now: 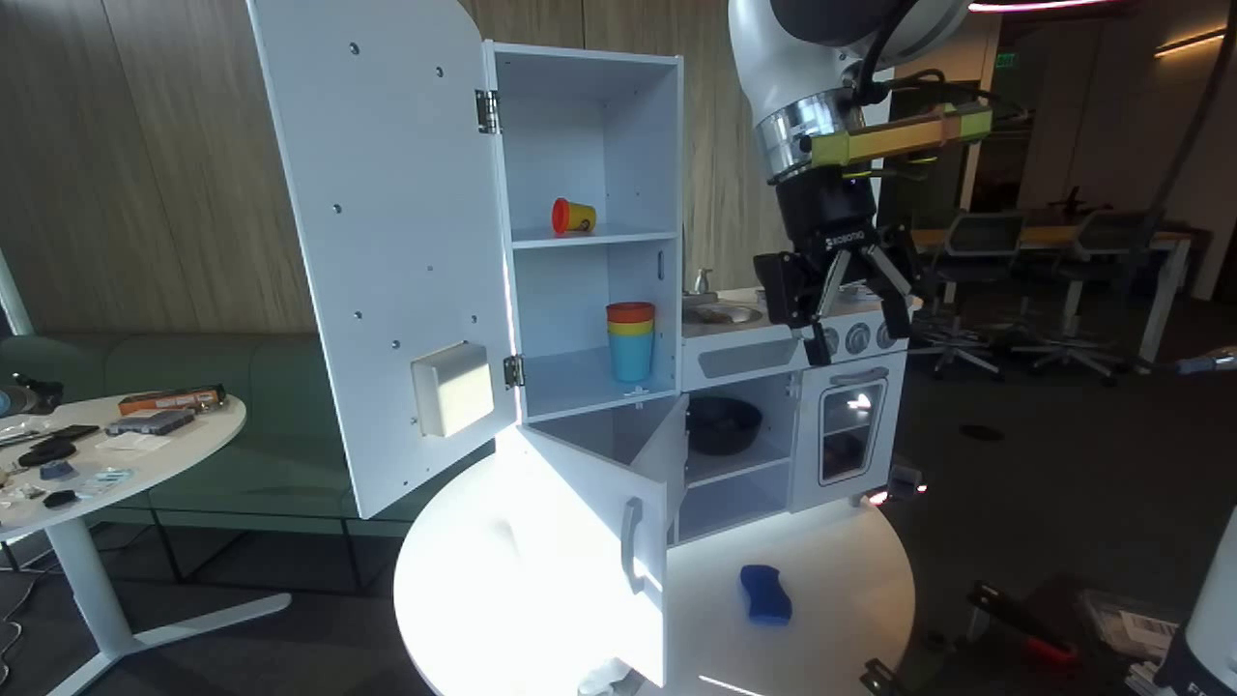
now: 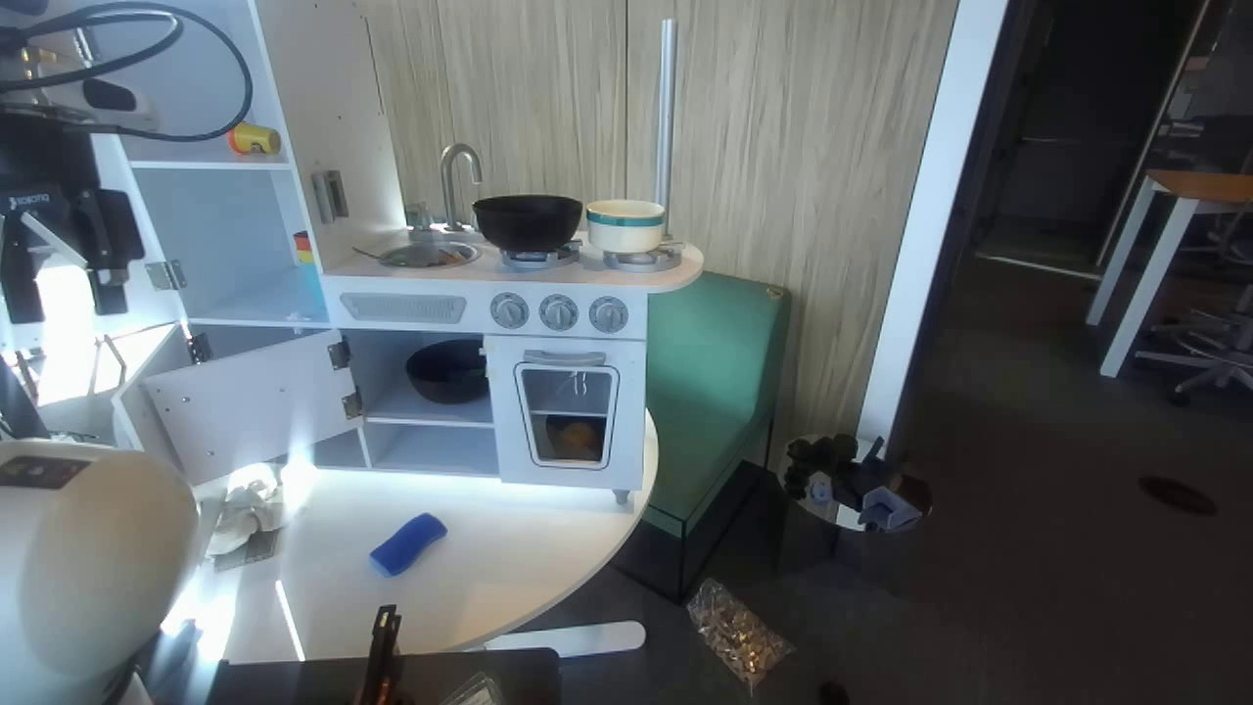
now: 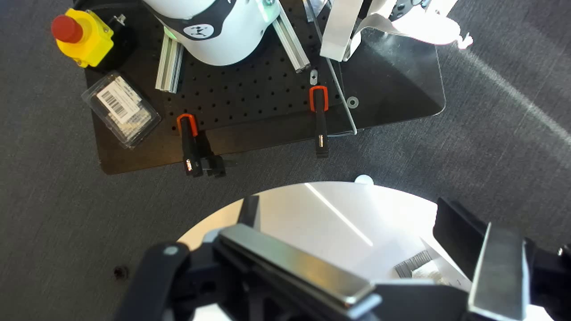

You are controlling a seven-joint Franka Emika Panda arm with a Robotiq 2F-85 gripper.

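My gripper (image 1: 860, 348) is open in exterior view 1, its fingers spread wide with nothing between them. It hangs in the air in front of the toy kitchen (image 1: 742, 362), clear of everything below. In exterior view 2 the gripper is at the left edge, partly cut off. A blue sponge (image 2: 408, 544) lies on the white round table (image 2: 493, 587). Stacked cups (image 1: 631, 342) in red, yellow and blue stand on the tall cabinet's lower shelf. One yellow cup with a red end (image 1: 574, 217) lies on its side on the shelf above.
The tall cabinet door (image 1: 394, 255) and a lower door (image 1: 603, 545) stand open, jutting outward. A black pan (image 2: 528, 219) and a white pot (image 2: 625, 223) sit on the stove. Another dark bowl (image 2: 448, 371) is inside the lower cupboard.
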